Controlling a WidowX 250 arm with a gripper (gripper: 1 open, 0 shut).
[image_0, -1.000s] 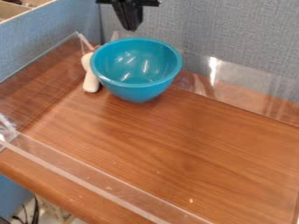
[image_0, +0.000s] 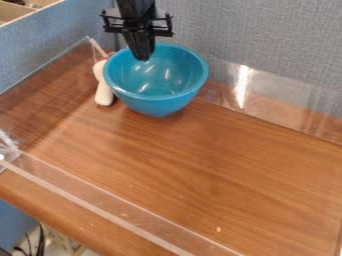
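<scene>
A large turquoise bowl (image_0: 167, 90) sits at the back left of the wooden surface. My black gripper (image_0: 140, 52) hangs from the top of the view over the bowl's back left rim, its tip pointing down with nothing visible held; it looks shut. A small pale object (image_0: 103, 90) lies just left of the bowl.
The wooden surface (image_0: 227, 185) is clear at the front and right. A blue-grey wall (image_0: 34, 60) runs along the left and a grey panel along the back, with clear strips at the edges. Some clear plastic lies at the far left edge.
My gripper has come down and slightly left toward the bowl's back left rim. The bowl and small pale object have not visibly moved.
</scene>
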